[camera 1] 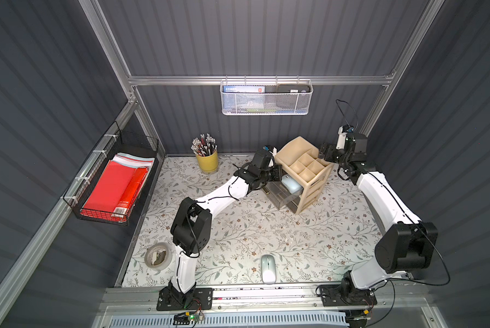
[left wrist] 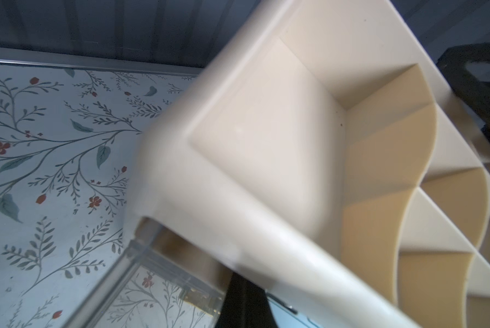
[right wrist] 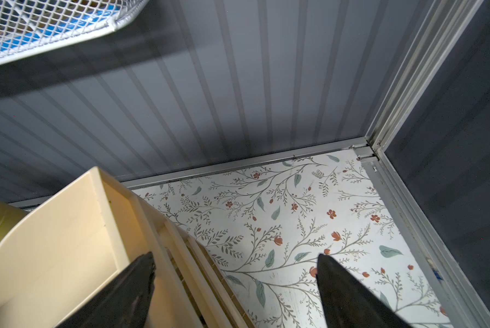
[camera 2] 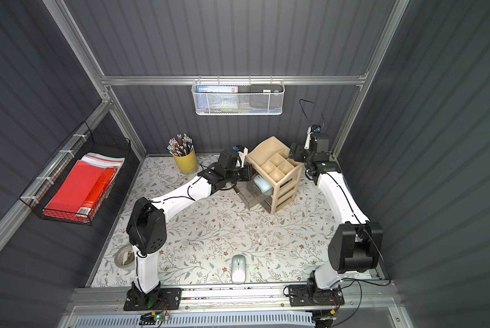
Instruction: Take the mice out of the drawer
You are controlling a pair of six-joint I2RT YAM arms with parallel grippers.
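In the top left view a light blue mouse (camera 1: 292, 184) lies inside the pulled-out clear drawer (camera 1: 280, 199) of the beige organizer (camera 1: 312, 191). A pale grey-green mouse (camera 1: 268, 269) rests on the table near the front edge. My left gripper (camera 1: 278, 173) is at the organizer's upper left edge, above the drawer. Its fingers (left wrist: 245, 306) are shut beneath the organizer's top tray, with nothing visible between them; their tips are partly hidden. At the organizer's right side my right gripper stands open, part of the organizer's side appearing between its fingers.
A yellow pen pot (camera 1: 207, 162) stands behind the left arm. A tape roll (camera 1: 158, 256) lies at the front left. A white wire basket (camera 1: 266, 99) hangs on the back wall. The table's middle front is largely clear.
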